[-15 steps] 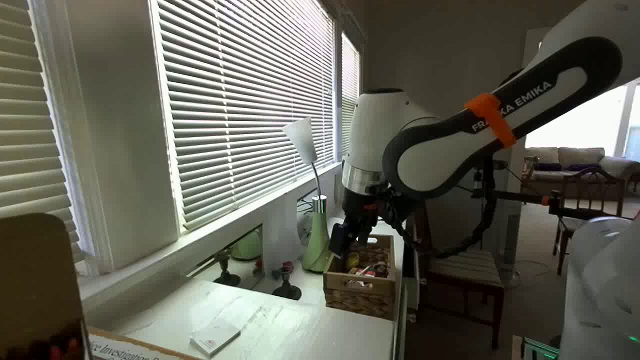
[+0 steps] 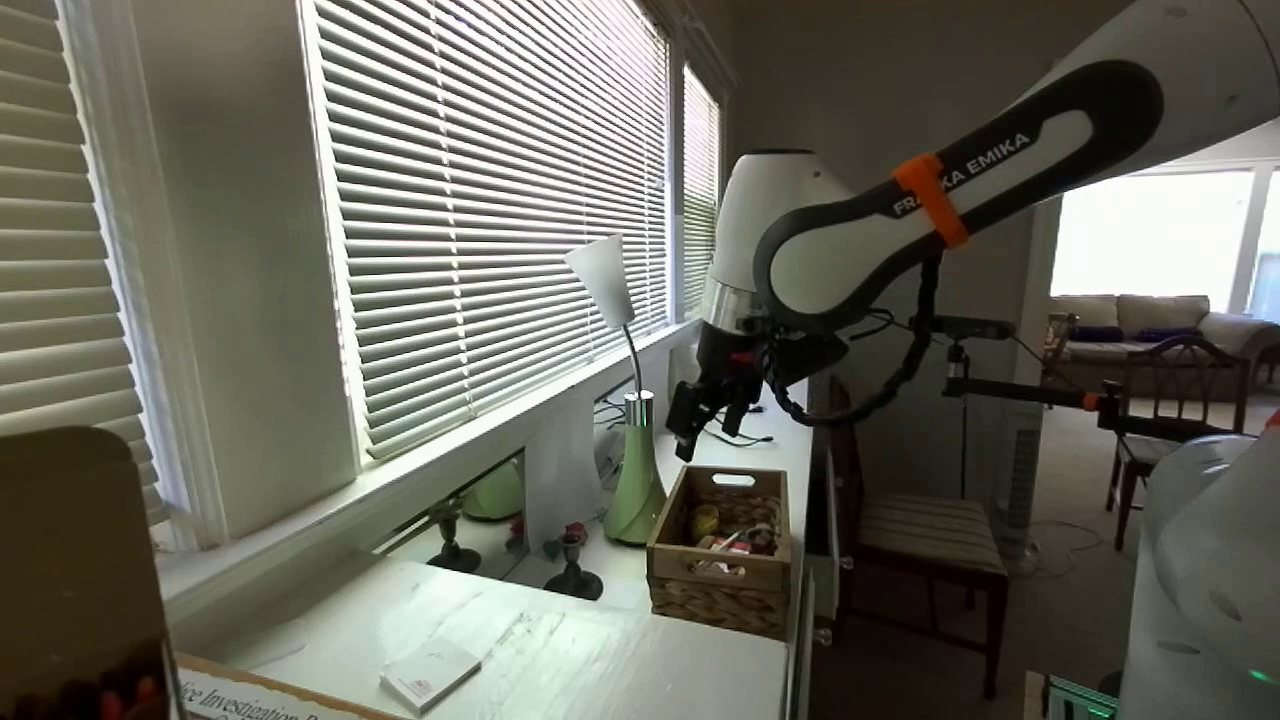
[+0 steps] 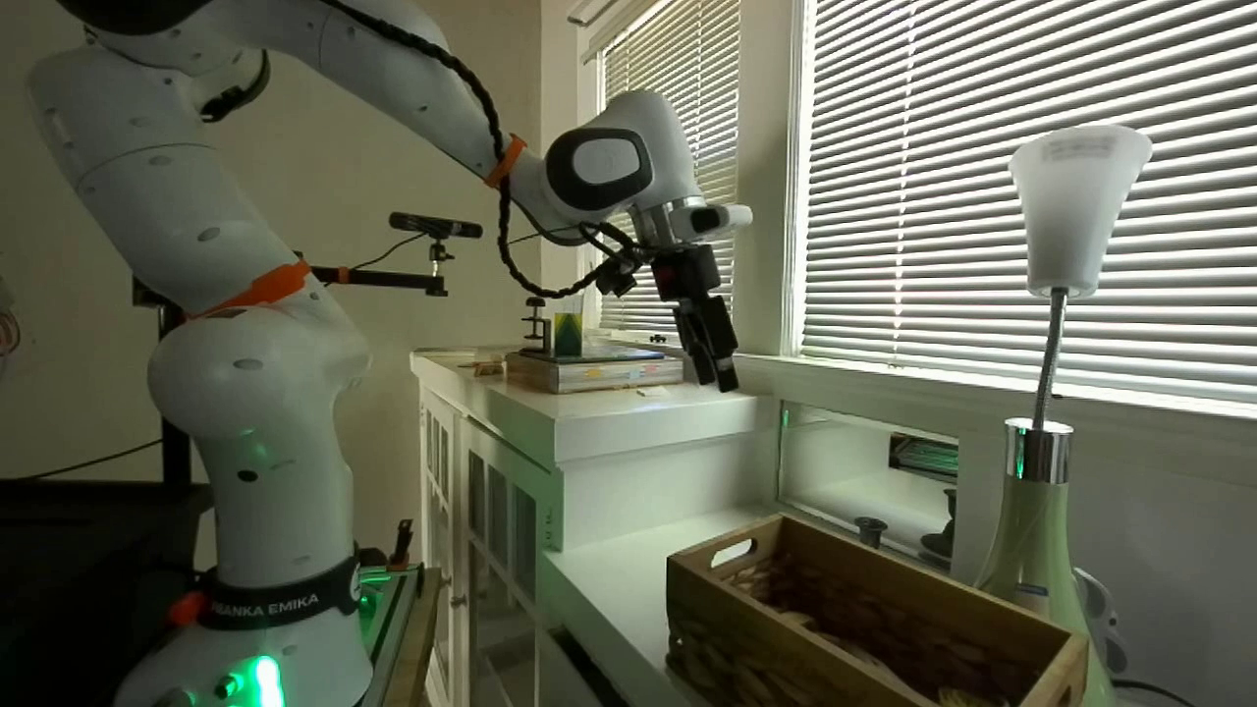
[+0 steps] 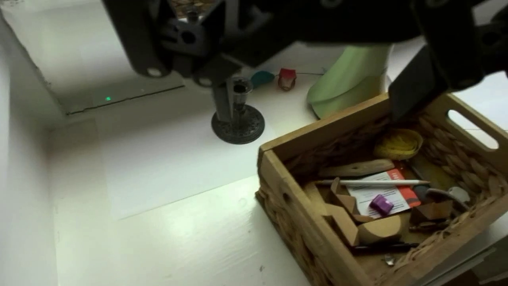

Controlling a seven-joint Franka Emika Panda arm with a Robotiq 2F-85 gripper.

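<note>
My gripper point(image 2: 708, 439) hangs in the air above and behind the wooden basket point(image 2: 720, 558), tilted. In the wrist view its two black fingers point(image 4: 413, 90) stand wide apart, with nothing held between them. The same view looks into the basket point(image 4: 312, 209). Inside are a yellow roll point(image 4: 399, 143), a white pencil point(image 4: 381, 182), a red-and-white card point(image 4: 405, 190), a small purple piece point(image 4: 381, 205) and several brown wooden blocks point(image 4: 381, 229). From exterior view 2, the gripper point(image 3: 718, 385) appears over the raised cabinet end, above the basket's rim.
A green lamp point(image 2: 636, 480) stands right beside the basket. Dark candle holders point(image 2: 573, 574) are on the white surface nearby. A small white box point(image 2: 429, 674) lies on the nearer ledge. Books point(image 3: 595, 373) rest on the cabinet top. Bare white surface point(image 4: 204, 233) lies left of the basket.
The gripper has risen from close over the basket's back left side to clear of it. The arm has lifted with it; the basket and lamp stay put.
</note>
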